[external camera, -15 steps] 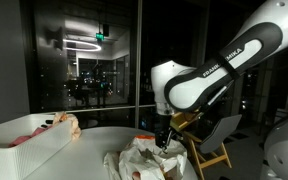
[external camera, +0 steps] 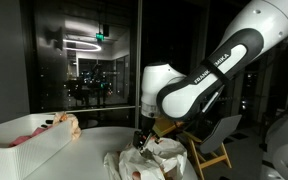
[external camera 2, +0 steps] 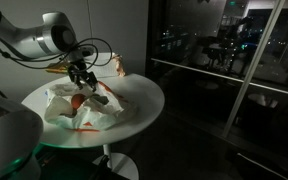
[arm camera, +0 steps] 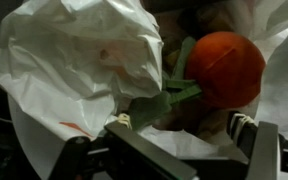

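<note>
A crumpled white plastic bag [arm camera: 79, 60] lies spread on the round table [external camera 2: 149, 95]. Inside it, the wrist view shows a round orange-red object [arm camera: 224, 68] beside a dark green piece [arm camera: 169, 98]. My gripper is open above the bag, its fingers wide apart and nothing held between them. The round object lies beyond the fingertips, toward the right one. In exterior view 1 the gripper [external camera: 150, 142] hangs low over the bag [external camera: 124, 165], whose contents are mostly hidden there. Exterior view 2 shows the orange-red object [external camera 2: 79, 101] in the bag's opening.
A white open box [external camera: 24, 155] stands at the left in exterior view 1, with pinkish contents partly visible. A wooden-framed chair [external camera: 212, 150] is behind the arm at the right. Bare tabletop lies between box and bag.
Over the last second my gripper has shifted left over the bag and its hand has tilted. The bag and box look unmoved.
</note>
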